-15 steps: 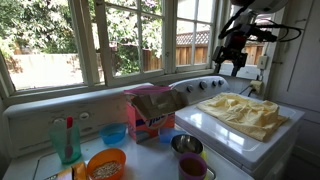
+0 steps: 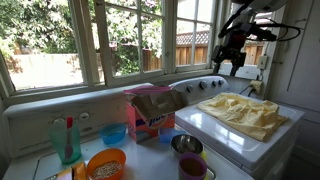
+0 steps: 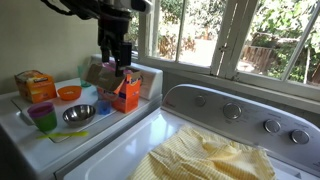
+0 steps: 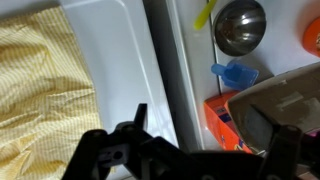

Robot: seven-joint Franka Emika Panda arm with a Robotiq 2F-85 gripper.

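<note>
A pale yellow cloth (image 2: 240,115) lies rumpled on top of the right-hand white machine (image 3: 110,160). In the wrist view the cloth (image 4: 45,95) fills the left side. My gripper (image 2: 228,66) hangs in the air above the gap between that machine and the one to its left. Its fingers stand apart in the wrist view, with nothing visible between them, so the gripper is open. An orange detergent box (image 3: 127,92) with open brown flaps stands on the neighbouring machine, partly under the gripper in the wrist view.
On the left machine stand a metal bowl (image 2: 187,145), an orange bowl (image 2: 106,163), a blue scoop (image 4: 235,75), a green cup (image 2: 66,142) and a purple-rimmed cup (image 2: 192,165). Bare white lid (image 4: 120,60) shows beside the cloth. Control panels and windows run along the back.
</note>
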